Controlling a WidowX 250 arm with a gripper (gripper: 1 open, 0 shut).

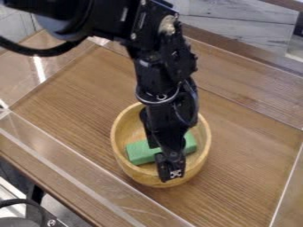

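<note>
A yellow round bowl [127, 162] sits on the wooden table, with a green block [142, 152] lying inside it. The black gripper [167, 157] reaches down into the bowl from above, its lower end at the block and hiding part of it. Whether its fingers are apart or closed on the block is unclear.
Bare wooden table [243, 160] extends right of the bowl and to its upper left. Raised edges run along the left, back and right. Dark cables hang at the upper left and lower left.
</note>
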